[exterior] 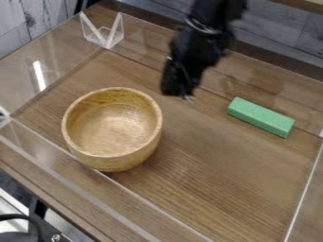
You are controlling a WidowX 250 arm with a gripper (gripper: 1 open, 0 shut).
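Note:
My gripper (177,83) hangs over the back middle of the wooden table, dark and blurred, its fingers pointing down, above and behind a round wooden bowl (111,149). Nothing shows between its fingers; it looks shut, though the blur hides detail. A green rectangular block (260,117) lies on the table to the right, apart from the gripper. The bowl stands empty at the left front.
A clear plastic piece (104,30) is at the back left, another at the left edge. A dark cable (28,219) lies at the lower left corner. The front right of the table (228,189) is bare.

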